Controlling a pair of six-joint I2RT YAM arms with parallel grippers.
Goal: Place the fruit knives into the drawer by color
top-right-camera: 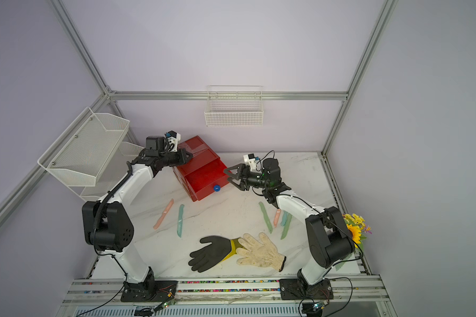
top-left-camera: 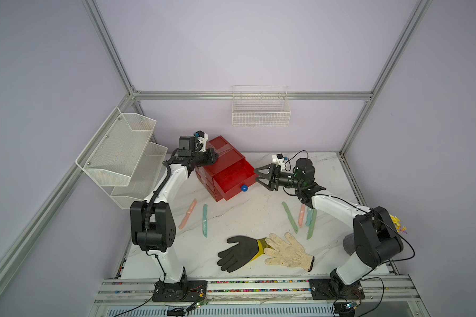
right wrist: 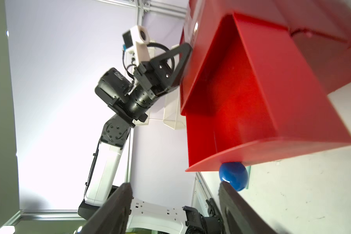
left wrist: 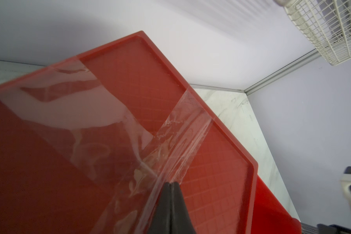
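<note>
The red cabinet (top-left-camera: pixel 220 151) has one drawer (top-left-camera: pixel 232 178) pulled out and empty, a blue knob (top-left-camera: pixel 244 188) on its front. Shut, my left gripper (top-left-camera: pixel 214 156) stands over the cabinet's top, where clear tape runs; nothing shows between its fingers. My right gripper (top-left-camera: pixel 257 176) is open beside the drawer's front, apart from the knob (right wrist: pixel 233 176). On the table's left lie a pink knife (top-left-camera: pixel 187 214) and a teal knife (top-left-camera: pixel 204 220). Two green knives (top-left-camera: pixel 289 216), a pink knife (top-left-camera: pixel 302 215) and a teal knife (top-left-camera: pixel 309 217) lie at the right.
A dark glove (top-left-camera: pixel 243 253) and a cream glove (top-left-camera: pixel 289 252) lie along the front. White wire shelves (top-left-camera: pixel 119 153) hang at the left, a wire basket (top-left-camera: pixel 261 112) at the back. Flowers (top-right-camera: pixel 356 231) stand at the right edge. The middle of the table is bare.
</note>
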